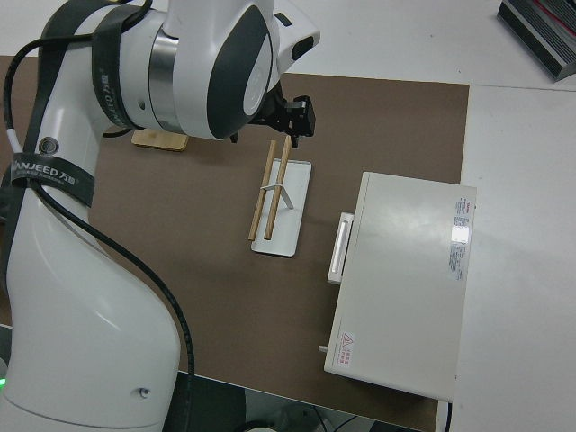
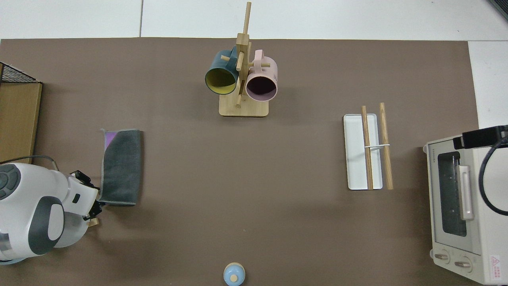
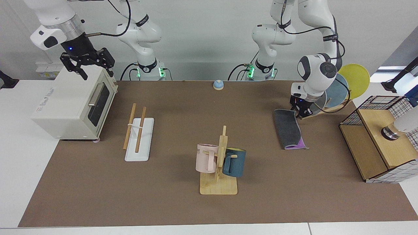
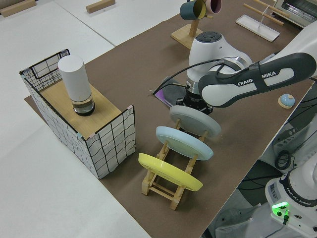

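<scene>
A dark grey cloth with a purple corner (image 2: 121, 167) lies on the brown mat at the left of the top view. One gripper, my left one (image 3: 300, 111), is down at that cloth's near end, its fingers mostly hidden by its own wrist. My right gripper (image 3: 85, 66) hangs black above the white toaster oven (image 3: 72, 105) in the left view, clear of other objects; whether it is open or shut is unclear. A wooden mug tree (image 2: 243, 109) holds a teal mug (image 2: 220, 76) and a pink mug (image 2: 262, 83).
A plate rack with yellow (image 4: 168, 171), blue and grey plates stands beside the left arm, near a wire basket with wooden boards (image 4: 101, 114). A white tray with wooden rods (image 2: 355, 152) lies right of centre. A small blue round object (image 2: 234, 274) lies at the near edge; the middle is clear.
</scene>
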